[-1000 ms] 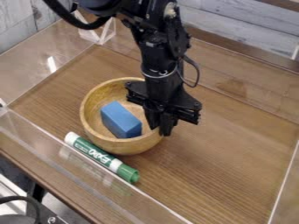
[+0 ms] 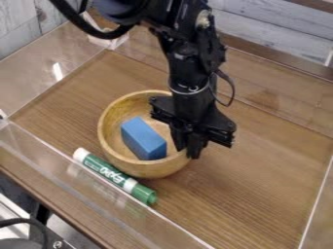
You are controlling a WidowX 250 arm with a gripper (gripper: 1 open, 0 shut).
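Observation:
A round light-wood bowl (image 2: 120, 154) sits on the wooden table, holding a blue block (image 2: 143, 138). The black gripper (image 2: 190, 151) is low at the bowl's right rim, partly covering it; whether its fingers are open or shut is hard to make out. A green and white cylinder (image 2: 117, 178) lies on the table in front of the bowl, to the lower left.
Bare table (image 2: 247, 190) is free to the right of the bowl and behind it at the left. A pale wall stands at the back, and a dark cable runs at the lower left corner.
The arm and gripper have shifted slightly to the right, and the bowl has moved a little to the right with them.

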